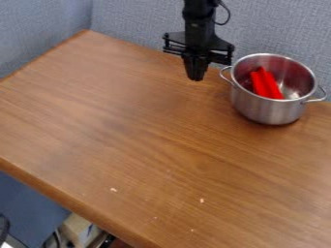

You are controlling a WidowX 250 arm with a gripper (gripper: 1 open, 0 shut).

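A steel pot (269,111) with two loop handles stands upright on the wooden table at the back right, with red objects (265,82) inside it. My black gripper (195,74) hangs just left of the pot, above the back of the table, shut, with nothing visible between its fingers.
The wooden table (130,145) is clear across its left, middle and front. Grey padded panels stand along the back and left, close behind my gripper and the pot.
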